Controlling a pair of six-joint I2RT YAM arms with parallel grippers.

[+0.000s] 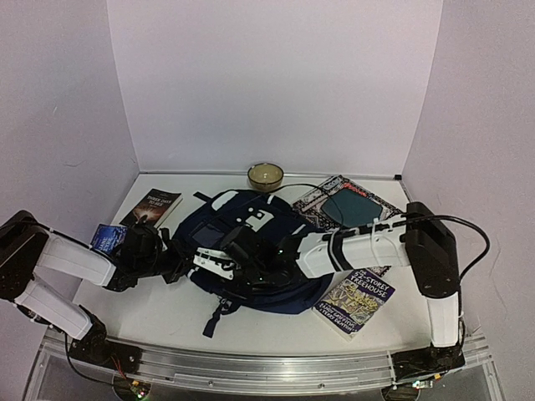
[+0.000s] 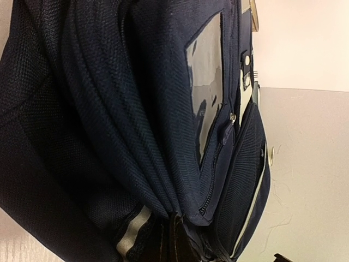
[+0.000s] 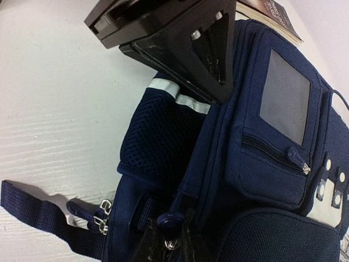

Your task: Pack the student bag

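Observation:
The navy student bag (image 1: 242, 209) lies on its back in the middle of the table, its front face up with a clear window (image 3: 286, 95). At the bag's left side, by the mesh pocket (image 3: 158, 136), my left gripper is shut, and folds of navy fabric (image 2: 136, 147) run into its fingertips. Lower along the same side, my right gripper is shut with a round navy zipper pull (image 3: 170, 219) at its fingertips. The right arm covers much of the bag in the top view. How far the zip is open cannot be seen.
Left of the bag are a dark book (image 1: 154, 205) and a blue book (image 1: 108, 238). A bowl (image 1: 266, 176) stands behind it. To the right lie a patterned item with a teal piece (image 1: 351, 207) and a treehouse book (image 1: 355, 301). The front table strip is clear.

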